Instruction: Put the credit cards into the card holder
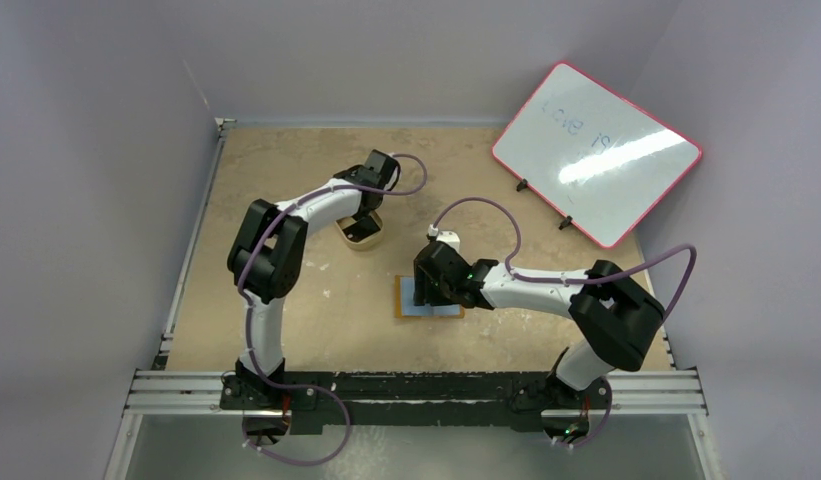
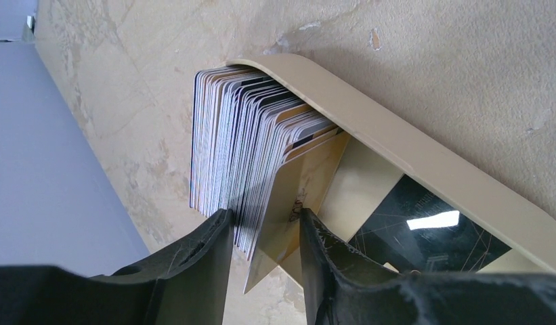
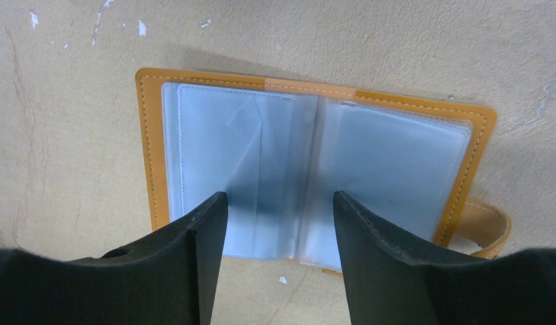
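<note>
A tight stack of credit cards [image 2: 241, 142] stands on edge in a beige box [image 2: 410, 152] in the left wrist view. The front card [image 2: 288, 203], tan-faced, leans slightly away from the rest. My left gripper is part open, one finger in front of the stack's lower edge and the other past the front card; contact cannot be made out. The card holder [image 3: 150, 149] lies spread open on the table, tan leather with clear bluish sleeves. Over it hangs my right gripper, open with nothing between its fingers.
A dark card [image 2: 431, 227] lies flat in the box's emptier end. A whiteboard [image 1: 596, 150] with a red rim takes up the back right. Between box and holder the table [image 1: 336, 310] is bare.
</note>
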